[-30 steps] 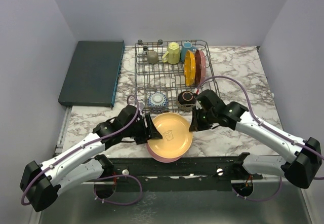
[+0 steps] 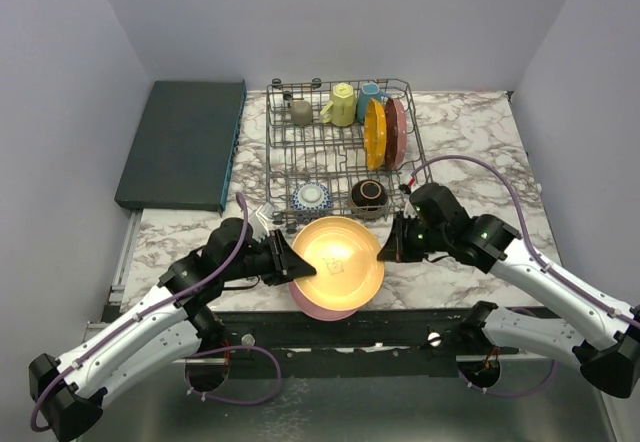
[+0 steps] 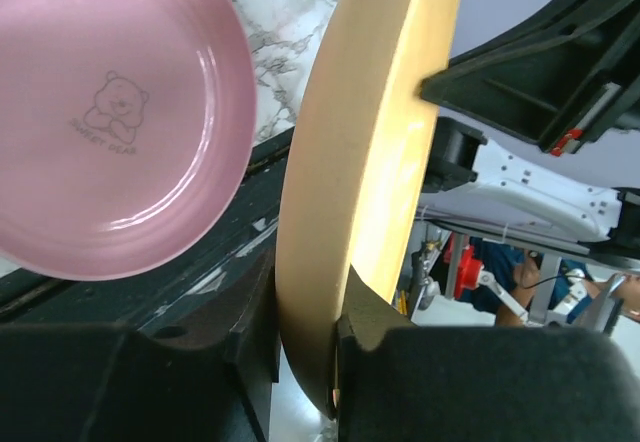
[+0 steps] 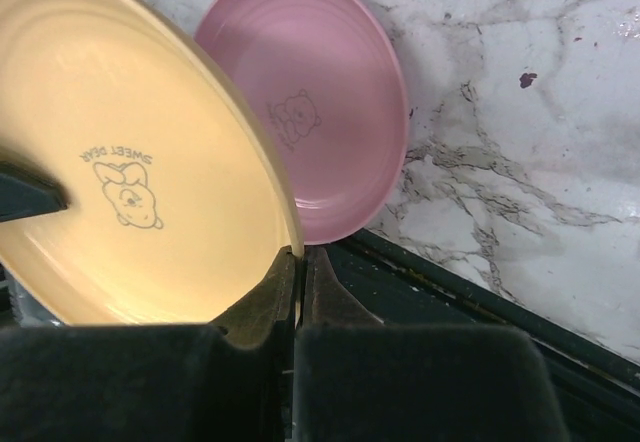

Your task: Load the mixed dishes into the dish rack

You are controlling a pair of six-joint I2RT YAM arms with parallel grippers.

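A pale yellow plate (image 2: 350,267) with a bear print is held up between both arms, over a pink plate (image 2: 322,313) on the counter's front edge. On its left side my left gripper (image 2: 312,271) is shut, the plate's wall (image 3: 335,222) between its fingers. At the opposite side my right gripper (image 2: 381,255) is shut on the rim, which runs down between the fingertips in the right wrist view. Behind stands the wire dish rack (image 2: 268,132). It holds a yellow plate (image 2: 374,134), a brown plate (image 2: 391,127) and a pink dish (image 2: 401,130), all upright.
In the rack are a green mug (image 2: 343,105), a blue mug (image 2: 368,102), a grey cup (image 2: 301,113), a patterned bowl (image 2: 311,198) and a dark bowl (image 2: 369,194). A dark green box (image 2: 182,145) lies left of it. The rack's middle has bare wires.
The pale yellow plate looks slightly larger and has shifted a little to the right. Both grippers have moved slightly with it, the left one turning a little. The rack's contents have not moved.
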